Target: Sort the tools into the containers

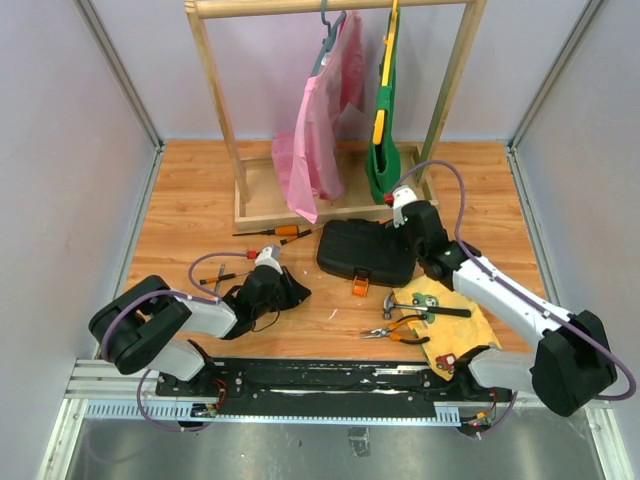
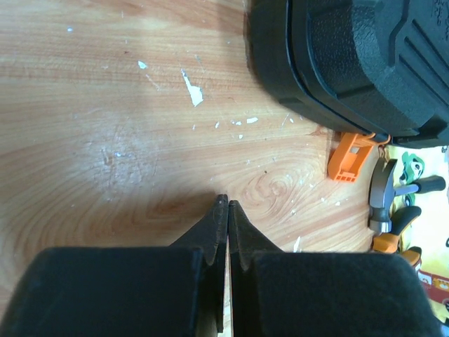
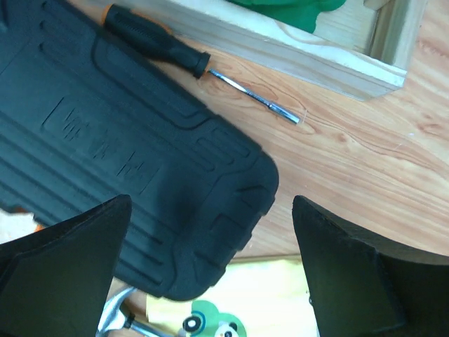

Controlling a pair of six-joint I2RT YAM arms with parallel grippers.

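Observation:
A black tool case (image 1: 352,247) lies closed in the middle of the table, its orange latch (image 1: 361,285) toward the front. My left gripper is shut with nothing between its fingers, left of the case and apart from it. Over the case's right end my right gripper stands open and empty. A hammer (image 1: 430,308) and orange-handled pliers (image 1: 383,332) lie partly on the yellow cloth (image 1: 480,330) in front. Behind the case, a screwdriver (image 3: 161,43) shows in the right wrist view. More screwdrivers (image 1: 287,230) lie at the back left, and others are partly hidden by my left arm.
A wooden rack with a tray base (image 1: 250,219) stands at the back, a pink garment (image 1: 322,125) and a green one (image 1: 383,155) hanging from it. Bare table lies at the far right and front centre.

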